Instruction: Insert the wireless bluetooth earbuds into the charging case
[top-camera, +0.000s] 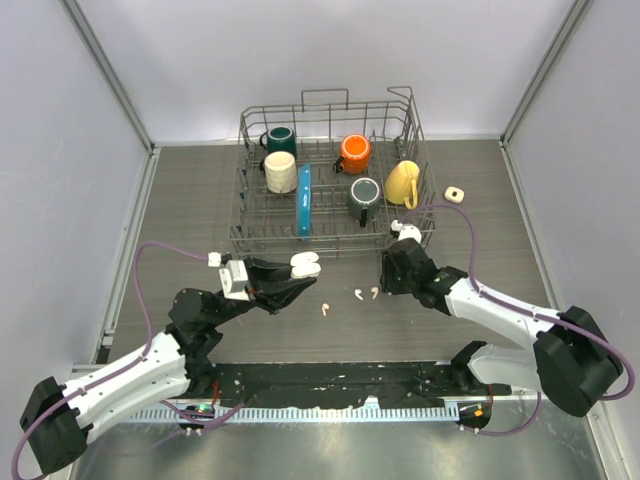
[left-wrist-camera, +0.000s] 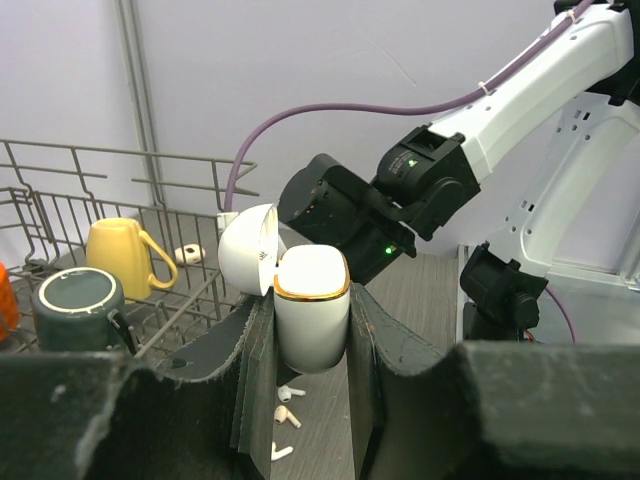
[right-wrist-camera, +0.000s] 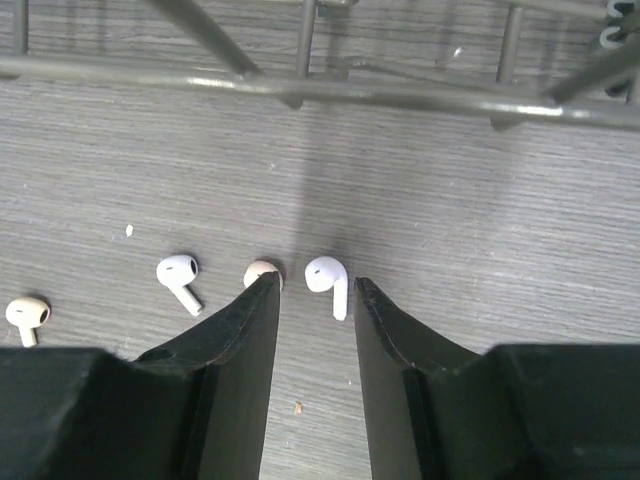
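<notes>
My left gripper (top-camera: 295, 285) is shut on the white charging case (left-wrist-camera: 312, 315), whose lid (left-wrist-camera: 250, 250) stands open. Loose earbuds lie on the dark tabletop below the rack: a white one (right-wrist-camera: 178, 278), a pale one (right-wrist-camera: 28, 318), another (right-wrist-camera: 260, 270) partly behind my right fingers, and a white one (right-wrist-camera: 328, 280) just beyond the fingertips. My right gripper hangs over these earbuds, part open, with nothing seen held between its fingers.
A wire rack (top-camera: 250, 240) with several mugs fills the back middle of the table. A small white object (top-camera: 454, 194) lies at its right. The table's front middle is mostly clear.
</notes>
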